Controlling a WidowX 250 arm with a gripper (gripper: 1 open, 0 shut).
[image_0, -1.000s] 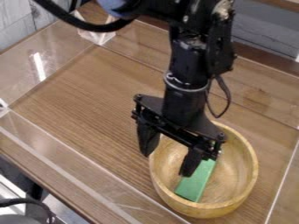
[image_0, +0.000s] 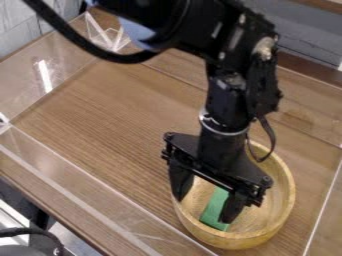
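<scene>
My black gripper (image_0: 206, 188) reaches down into a round yellow bowl (image_0: 261, 228) at the lower right, its fingers open and spread over a green object (image_0: 214, 208) lying in the bowl. The gripper hides part of the green object and much of the bowl's inside; whether the fingers touch the object I cannot tell.
A wooden surface (image_0: 100, 130) with clear edging fills the middle and left, with free room left of the bowl. A grey wall runs along the back right; cables and white items lie at the lower left.
The gripper has moved lower into the bowl and now covers more of the green object. The bowl looks about where it was.
</scene>
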